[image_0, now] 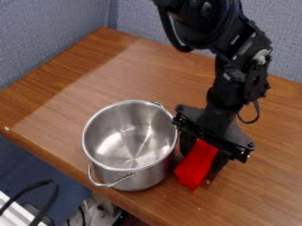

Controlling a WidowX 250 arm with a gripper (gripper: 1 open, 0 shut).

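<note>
My black gripper (210,150) points down at the front of the wooden table, shut on a red object (193,171) that is partly hidden between and under its fingers. Just left of it stands a steel pot (123,134) with a wire handle at its front, close to the gripper and the red object; whether they touch I cannot tell.
The wooden table (83,71) is bare at the back and left, and to the right of my arm. Its front-left edge runs close under the pot, with cables and clutter below. Grey padded walls stand behind.
</note>
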